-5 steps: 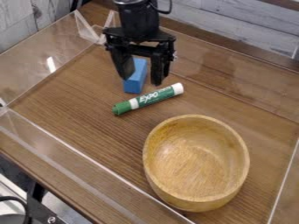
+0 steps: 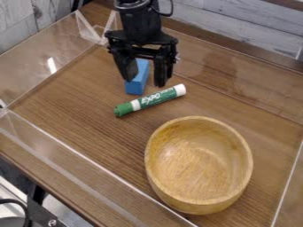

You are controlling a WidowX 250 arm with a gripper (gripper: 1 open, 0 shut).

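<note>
My gripper (image 2: pixel 143 63) hangs over the upper middle of the table, open, its two black fingers spread apart. A blue block (image 2: pixel 137 82) lies just below it, partly hidden behind the gripper. A green and white marker (image 2: pixel 151 100) lies diagonally in front of the block. A wide, empty yellow bowl (image 2: pixel 196 162) sits at the lower right.
The wooden table (image 2: pixel 71 106) is otherwise bare on the left and right. Clear walls run along the left edge, and a white panel lines the back. A black cable shows at the bottom left.
The gripper has shifted very slightly, staying above the blue block. The objects on the table have not moved.
</note>
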